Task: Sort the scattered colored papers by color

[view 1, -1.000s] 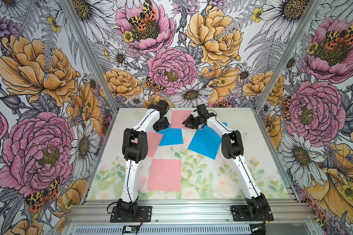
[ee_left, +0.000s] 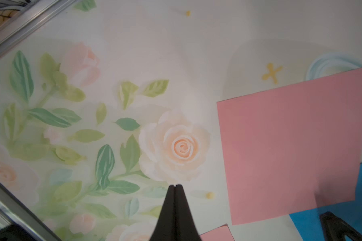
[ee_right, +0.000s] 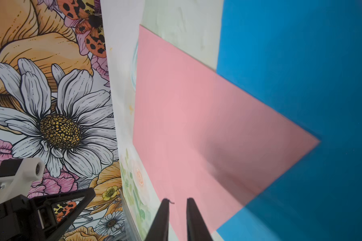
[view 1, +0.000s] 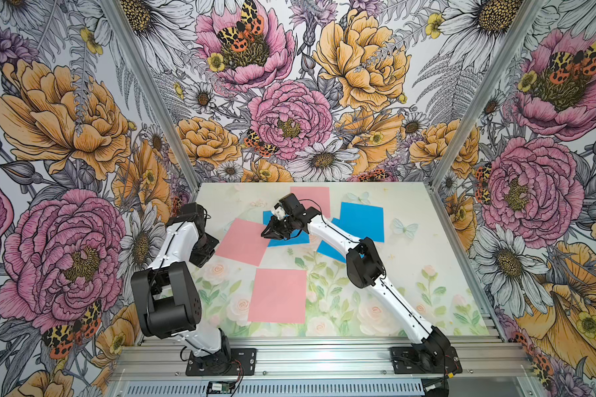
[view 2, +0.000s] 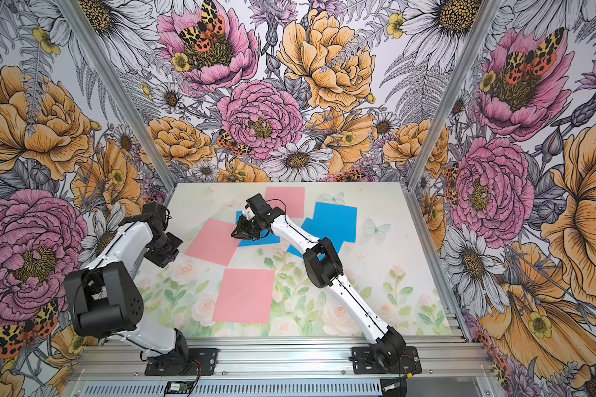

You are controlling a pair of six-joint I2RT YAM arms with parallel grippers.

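In the top left view, pink sheets lie at the left (view 1: 241, 246), front (view 1: 277, 295) and back (view 1: 311, 194). The left pink sheet overlaps a blue sheet (view 1: 288, 239). Two more blue sheets overlap to the right, the upper one (view 1: 362, 222) and the lower one (view 1: 329, 250), the latter partly under my right arm. Above the left pink sheet's blue edge hovers my right gripper, its fingers slightly apart with nothing between them. My left gripper, fingers together and empty, hangs above bare tabletop left of that pink sheet (ee_left: 293, 144).
Bare flowered tabletop (view 1: 423, 264) spreads across the right side. Metal rails (view 1: 311, 350) bound the front, and patterned walls enclose the sides and back. Both arms reach over the left half, their grippers fairly close together.
From the back middle, my left gripper has swung left and toward the front, off the papers. My right gripper has travelled left from the back pink sheet. The sheets look unmoved.
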